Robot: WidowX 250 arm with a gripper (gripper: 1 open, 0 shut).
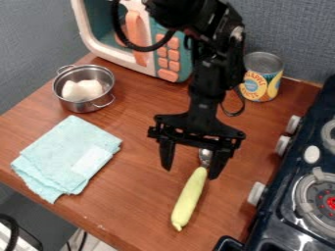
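My black gripper hangs over the middle of the wooden table with its two fingers spread open. Beneath it a silver spoon lies partly hidden by the gripper, and a pale yellow corn cob lies lengthwise just in front of it. I cannot tell whether the fingers touch anything; nothing shows held between them.
A pot with white items and a folded light-blue cloth are at left. A toy microwave and a can stand behind. A stove fills the right. The table is clear just to the right of the cloth.
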